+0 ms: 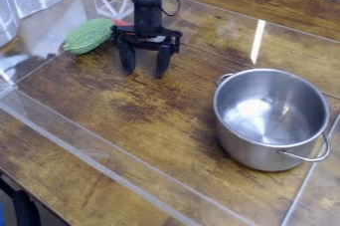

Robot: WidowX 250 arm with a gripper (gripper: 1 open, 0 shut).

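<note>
My black gripper hangs low over the wooden table near the back centre, fingers pointing down and apart. A green, ridged oblong vegetable-like object lies just left of it, with a small red item partly hidden behind the gripper. A large steel pot with two side handles stands on the right.
Clear plastic borders edge the wooden work area. The middle and front left of the table are bare. A dark object sits at the bottom left corner.
</note>
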